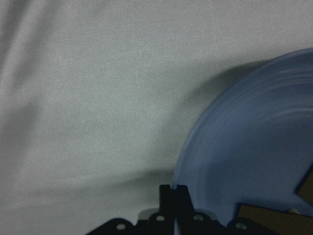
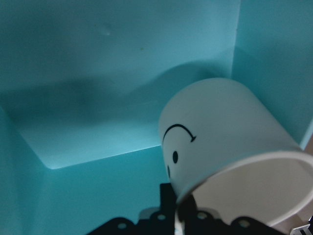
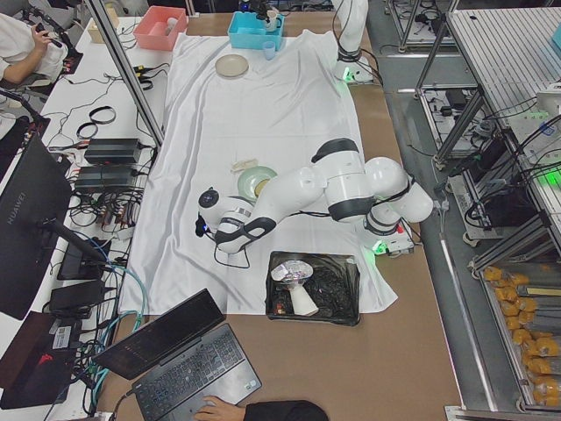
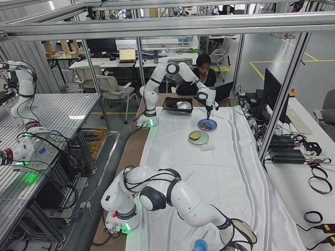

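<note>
My left gripper is at the edge of a blue plate (image 1: 249, 147) holding brown pieces (image 1: 274, 218); its fingertips are close together at the rim, and whether they grip it is unclear. My right gripper is at a white cup (image 2: 225, 122) with a drawn face, inside a light blue bin (image 2: 93, 176). The cup lies tilted, its wall at the fingers, which appear shut on it.
A green plate (image 4: 198, 138) sits near the blue plate. A black tray (image 3: 333, 289) stands beside the left arm. A beige plate (image 3: 231, 65) and small blue cup (image 3: 269, 51) are near the bin.
</note>
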